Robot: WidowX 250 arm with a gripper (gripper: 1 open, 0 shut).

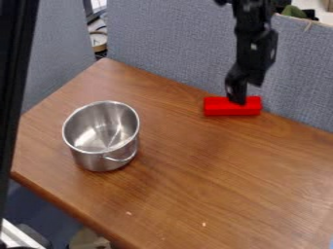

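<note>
A red rectangular block (221, 107) lies on the wooden table near the grey back panel. My black gripper (237, 95) reaches down from the top right, its tips low over the red object's middle and right part, open. Whether the fingers touch it cannot be told. A steel pot (101, 136) with a handle stands on the left part of the table.
Grey padded panels (156, 39) line the back and left of the wooden table. The front and right of the table are clear.
</note>
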